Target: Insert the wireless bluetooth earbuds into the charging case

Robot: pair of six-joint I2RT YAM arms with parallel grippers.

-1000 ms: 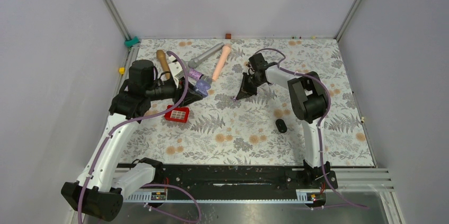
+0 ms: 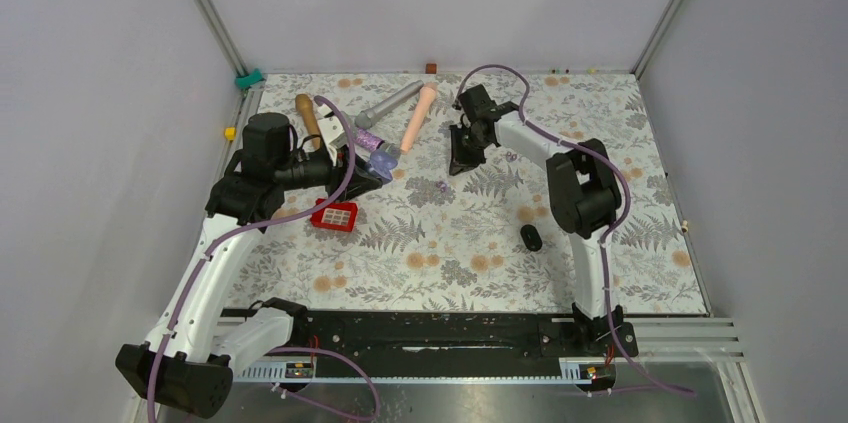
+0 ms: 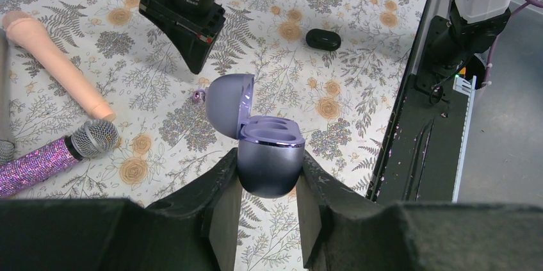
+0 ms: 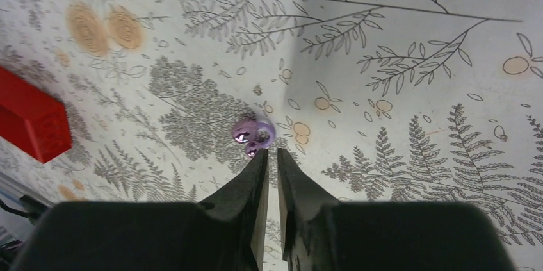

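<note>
The purple charging case has its lid up, and my left gripper is shut on its lower body. Seen from above, that gripper holds the case over the left half of the table. A shiny purple earbud lies on the patterned cloth, just beyond the fingertips of my right gripper. Those fingers are slightly apart, with nothing between them. From above, the earbud rests left of and below the right gripper. Another small purplish piece lies to that gripper's right.
A red box sits below the left gripper. A pink microphone, a grey one and a purple glittery one lie behind. One black oval object is front right; cloth around the earbud is clear.
A second ago the right fingertips were at the earbud; now they stand up and to the right of it. The earbud has stayed in place. The left arm and case have not moved.
</note>
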